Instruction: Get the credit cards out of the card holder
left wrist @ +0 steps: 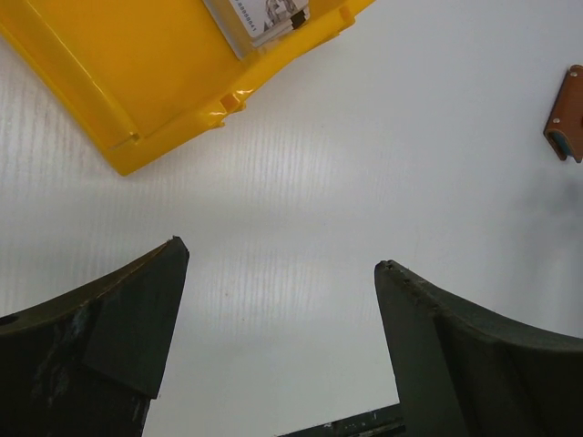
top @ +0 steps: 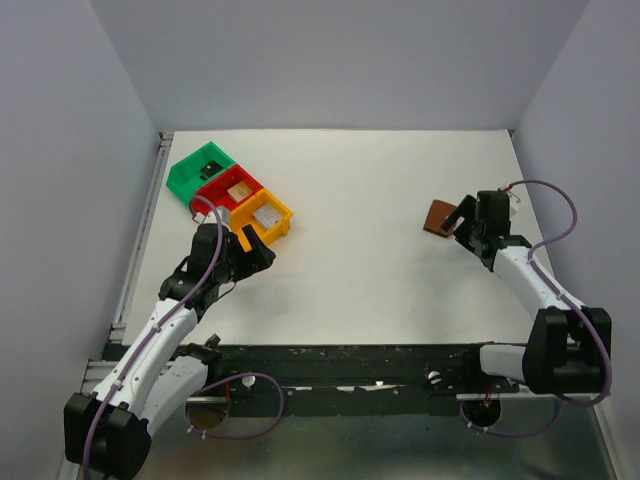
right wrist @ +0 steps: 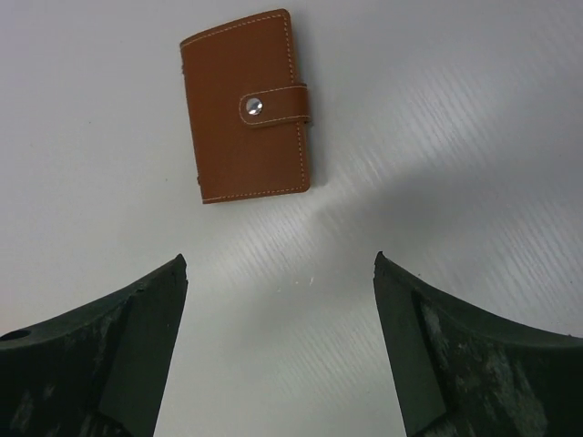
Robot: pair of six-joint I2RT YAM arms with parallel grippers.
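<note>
The card holder [right wrist: 241, 137] is a closed brown leather wallet, its strap snapped shut with a silver button, lying flat on the table at the right; no cards show from it. My right gripper [top: 452, 226] is just to its right in the top view, fingers parted and empty. In the right wrist view the holder lies beyond those fingertips, apart from them. Over the left part of the table, beside the yellow bin [top: 268, 216], my left gripper [top: 258, 245] stands open with nothing between its fingers. The left wrist view catches an edge of the holder [left wrist: 567, 116].
A red bin [top: 232, 187] and a green bin [top: 200, 170] adjoin the yellow one at the back left. Each bin holds something flat; a printed card [left wrist: 264, 16] lies in the yellow one. The middle of the white table [top: 340, 240] is clear.
</note>
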